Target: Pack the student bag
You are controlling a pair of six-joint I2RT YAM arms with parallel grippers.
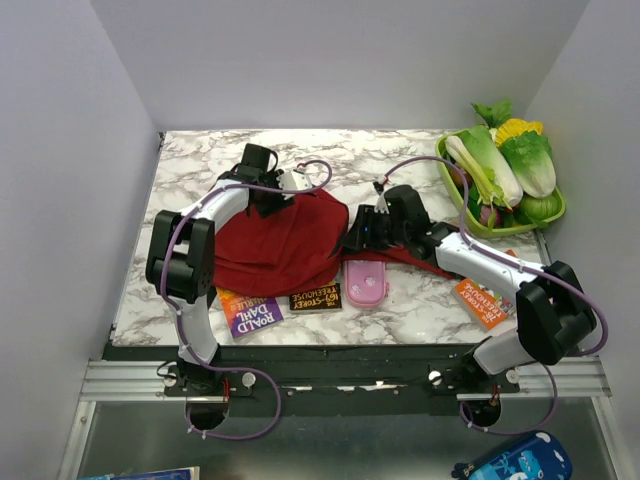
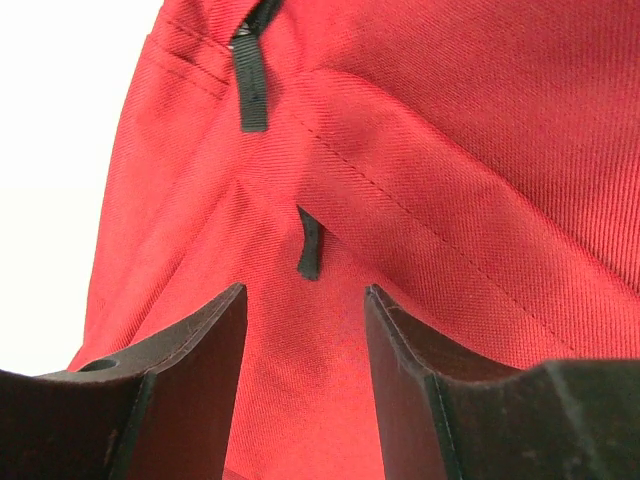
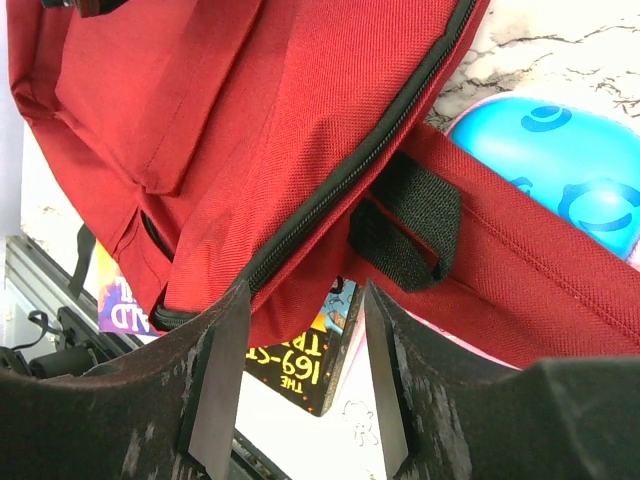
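Observation:
A red bag (image 1: 275,250) lies flat and rumpled across the left and middle of the table. Over its upper part is my left gripper (image 1: 275,207); in the left wrist view its fingers (image 2: 215,345) stand apart above red cloth and a small black tab (image 2: 311,245), holding nothing. My right gripper (image 1: 358,235) hovers at the bag's right edge. In the right wrist view its fingers (image 3: 390,350) are apart, with the bag's black zip edge (image 3: 335,185) and a black loop (image 3: 410,220) just beyond them. Whether cloth reaches between them cannot be told.
Below the bag lie a Roald Dahl book (image 1: 250,312), a treehouse book (image 1: 316,298) and a pink case (image 1: 366,284). An orange book (image 1: 484,302) lies at right. A green vegetable basket (image 1: 548,222) fills the back right corner. The back middle is clear.

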